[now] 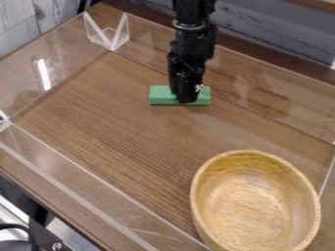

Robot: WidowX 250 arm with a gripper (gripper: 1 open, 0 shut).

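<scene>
A green rectangular block [163, 96] lies on the wooden table in the upper middle of the view. My black gripper [186, 90] is low over the block, its fingers reaching down to it and hiding part of it. Whether the fingers are closed on the block cannot be made out.
A large yellow bowl [256, 161] stands at the lower right. A clear wire-like stand [108, 29] is at the back left. The middle and left of the table are mostly clear.
</scene>
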